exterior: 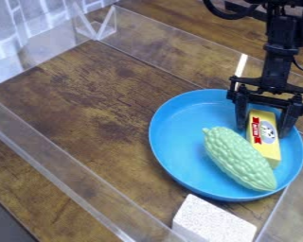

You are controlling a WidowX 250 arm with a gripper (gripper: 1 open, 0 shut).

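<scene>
A blue plate (180, 142) holds a pale green bitter-melon-like vegetable (237, 161) and a yellow box (265, 137) with a red label and a small face print. My black gripper (265, 106) is low over the back right of the plate, its open fingers at either side of the box's upper end. Whether they touch the box cannot be told.
A white block (212, 224) lies in front of the plate. Clear plastic walls edge the wooden surface (84, 109), whose left part is bare. A brick-patterned cloth shows at the upper left.
</scene>
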